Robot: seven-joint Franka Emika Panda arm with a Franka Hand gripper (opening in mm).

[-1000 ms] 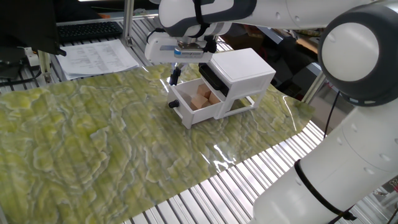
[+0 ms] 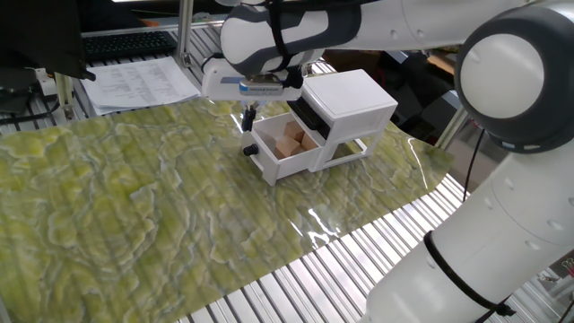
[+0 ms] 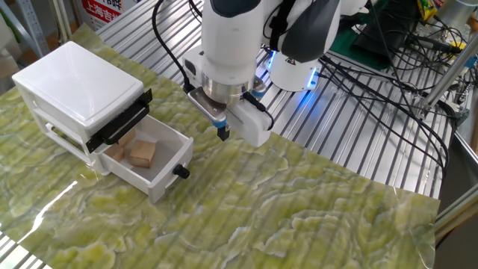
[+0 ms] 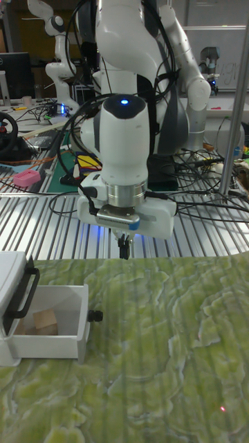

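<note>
A white drawer unit (image 3: 78, 78) stands on the green marbled sheet, its lower drawer (image 3: 170, 170) pulled out. Inside that drawer several wooden blocks (image 2: 288, 146) lie together, one (image 4: 45, 322) plain to see in the third view. A black knob (image 3: 181, 172) sticks out from the drawer's front. My gripper (image 4: 124, 247) points down, its dark fingers close together, with nothing seen between them. In the second view the gripper (image 3: 222, 133) hangs beyond the drawer's far side, apart from the drawer.
A black handle (image 3: 119, 125) juts from the closed upper part of the unit. Papers (image 2: 139, 85) and a keyboard (image 2: 128, 44) lie behind the sheet. Cables (image 3: 396, 104) cross the slatted table near the arm's base. Most of the green sheet (image 3: 299, 213) is bare.
My gripper has come down a little and shifted slightly left in the first view. The drawer and the blocks have stayed where they were.
</note>
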